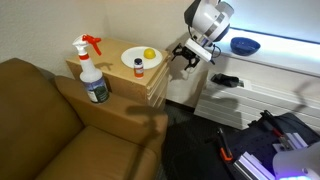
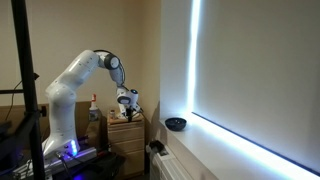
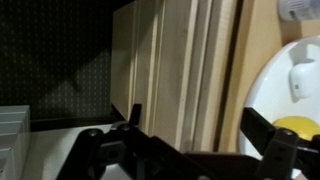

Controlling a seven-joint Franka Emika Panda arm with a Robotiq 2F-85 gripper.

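My gripper (image 1: 196, 54) hangs in the air to the right of the wooden cabinet, apart from everything on its top. In the wrist view the gripper has its two dark fingers spread wide, nothing held between them. A white plate (image 1: 133, 56) lies on the cabinet top with a yellow round item (image 1: 149, 53) on it. The wrist view also shows a small white object (image 3: 304, 78) beside the yellow item. Near the plate stands a small jar (image 1: 139, 68) with a red band. A spray bottle (image 1: 91, 76) with a red trigger stands farther left.
A dark blue bowl (image 1: 245, 46) sits on the white sill at right. Below it, a black object (image 1: 226, 80) rests on a white radiator (image 1: 245, 105). A brown sofa (image 1: 60, 140) fills the left front. Dark floor lies open between cabinet and radiator.
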